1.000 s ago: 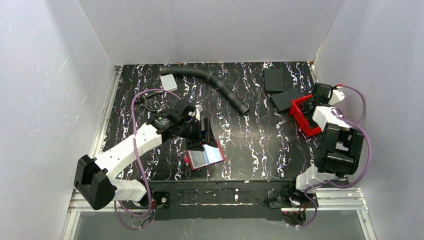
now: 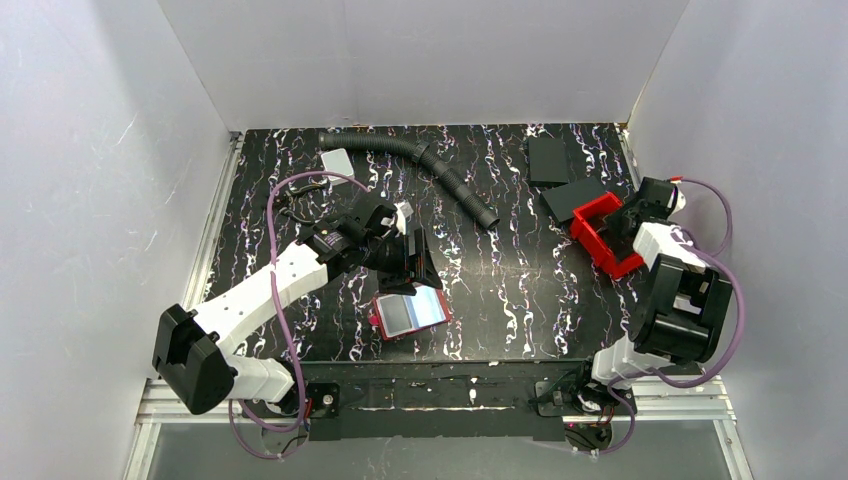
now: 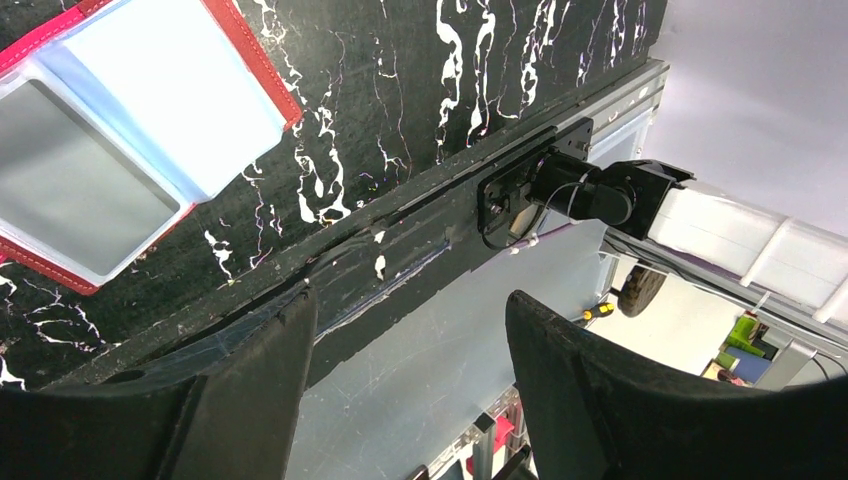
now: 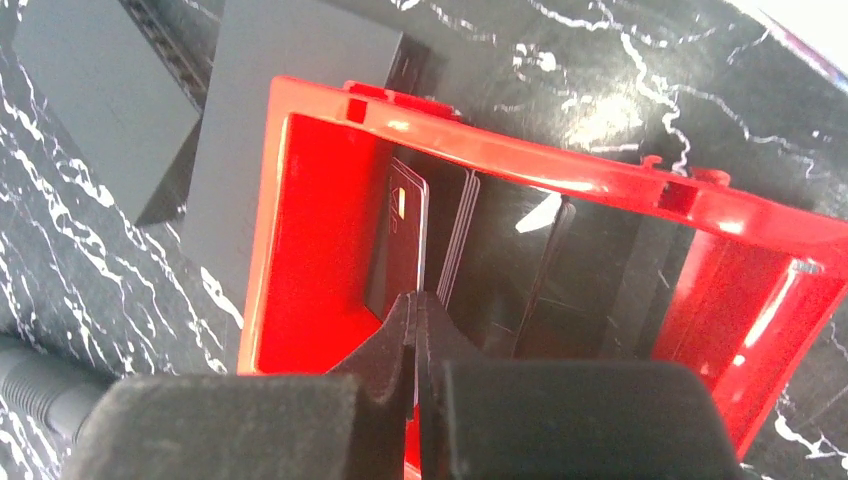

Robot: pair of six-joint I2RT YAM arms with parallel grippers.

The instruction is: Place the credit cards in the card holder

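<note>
Inside the red basket [image 4: 470,140], at the right of the table, several dark cards stand on edge. The right gripper is shut on a dark card [image 4: 405,225] with a small gold chip, its lower part hidden by the fingers. This card still stands within the basket, beside a stack of thin cards [image 4: 463,235]. The card holder [image 2: 420,310] lies open near the front, red-edged with pale sleeves. The left gripper is open above its back side, nothing between its fingers; the holder's sleeve [image 3: 150,85] shows at upper left.
Two dark boxes [image 2: 547,160] [image 2: 578,197] lie beside the basket, one close against it. A black corrugated hose [image 2: 455,180] curves across the back. A white box [image 2: 337,164] and a dark cable [image 2: 290,208] lie at back left. Between holder and basket the table is bare.
The red basket has shifted slightly left and turned a little. The right gripper has moved slightly towards the front and right. The left arm has moved slightly right; the holder is unmoved.
</note>
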